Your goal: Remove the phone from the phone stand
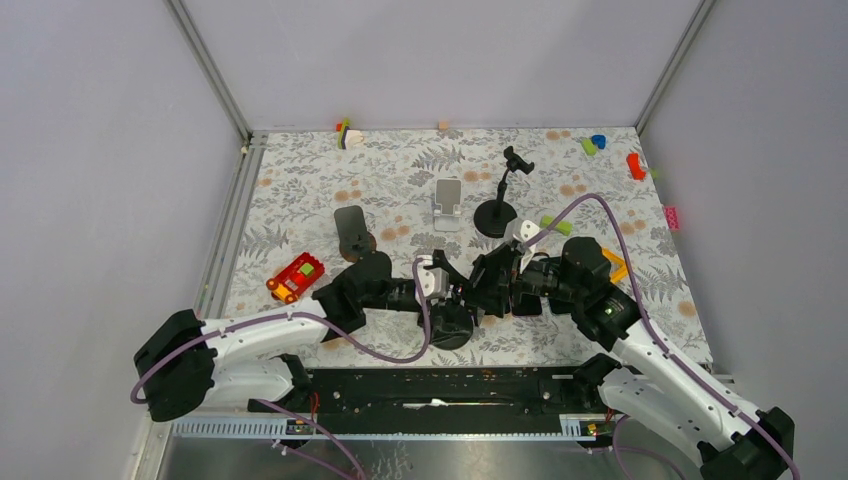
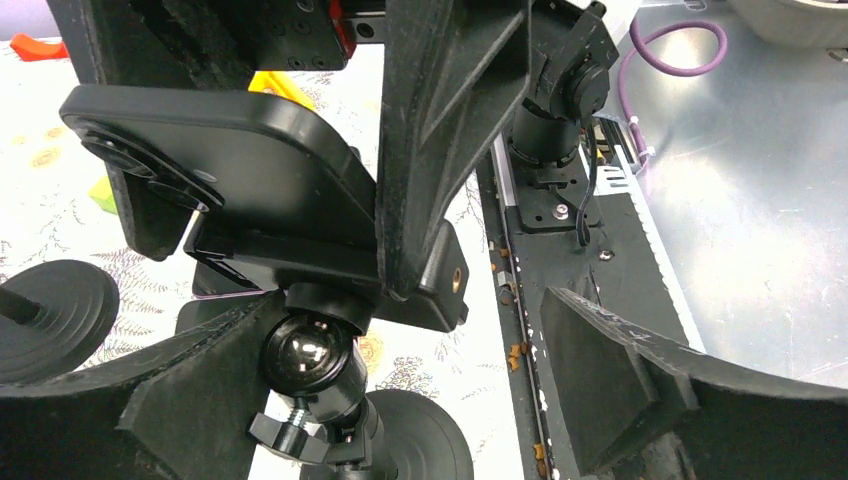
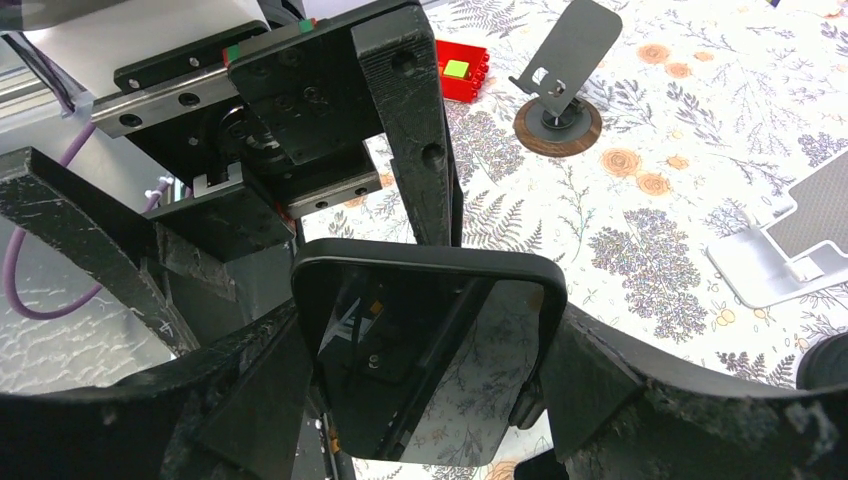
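In the right wrist view the dark phone (image 3: pixel 430 360) shows its glossy face, with a finger of my right gripper at each side edge; whether both press on it cannot be told. The left wrist view shows the phone (image 2: pixel 230 160) from its camera side, still at the black holder of the phone stand (image 2: pixel 308 352). That stand's ball joint sits above a round base (image 2: pixel 430 435) and lies close by one finger (image 2: pixel 200 395) of my left gripper. The left fingers are apart. From the top, both grippers hide the phone.
A black stand (image 1: pixel 495 217), a white stand (image 1: pixel 447 205) and a grey stand (image 1: pixel 352 232) stand farther back. A red toy (image 1: pixel 296 276) lies at left, a green block (image 1: pixel 556 225) at right. The two grippers are very close together.
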